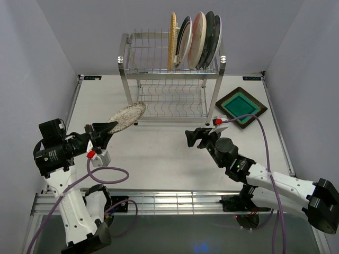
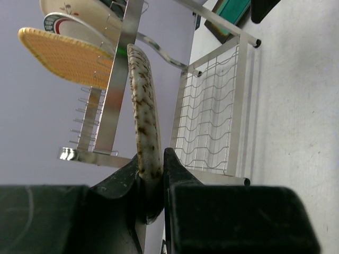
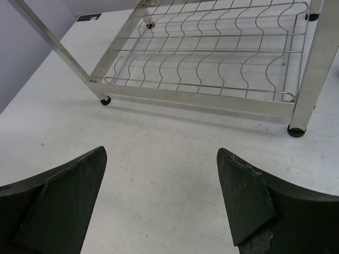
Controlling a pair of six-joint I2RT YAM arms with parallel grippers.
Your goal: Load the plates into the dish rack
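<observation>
A speckled cream plate (image 1: 127, 114) (image 2: 143, 116) is held raised in my left gripper (image 1: 108, 127), which is shut on its edge, in front of the dish rack's left legs. The two-tier metal dish rack (image 1: 175, 75) (image 3: 196, 97) has several plates standing in its upper tier's right part, including a yellow woven one (image 1: 172, 42) (image 2: 63, 55). The left part of that tier and the lower tier are empty. My right gripper (image 1: 193, 136) hangs open over the table in front of the rack's right side, nothing between its fingers.
A dark square dish (image 1: 241, 106) with a green centre lies right of the rack. The table (image 1: 153, 159) in front of the rack is clear. Grey walls surround the workspace at the back and sides.
</observation>
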